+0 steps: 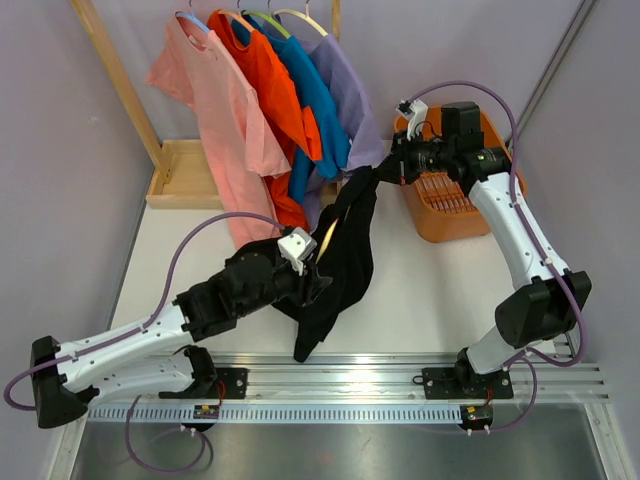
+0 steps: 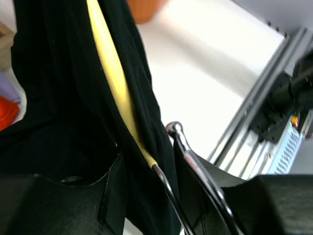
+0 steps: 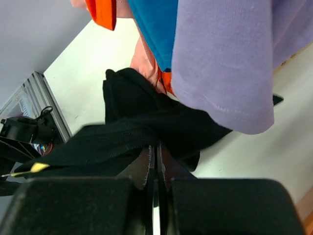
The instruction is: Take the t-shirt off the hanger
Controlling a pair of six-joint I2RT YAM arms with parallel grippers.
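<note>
A black t-shirt hangs between the grippers, with a yellow hanger inside its folds and the hanger's metal hook sticking out of the cloth. My left gripper is at the hanger's hook end, in the lower part of the shirt; in its wrist view the fingers sit around the metal, and how far shut they are is unclear. My right gripper is shut on the shirt's black cloth, holding it up beside the purple shirt.
Pink, red, blue and purple shirts hang on the wooden rack behind. An orange crate stands at the right. The white surface is bare at the front right.
</note>
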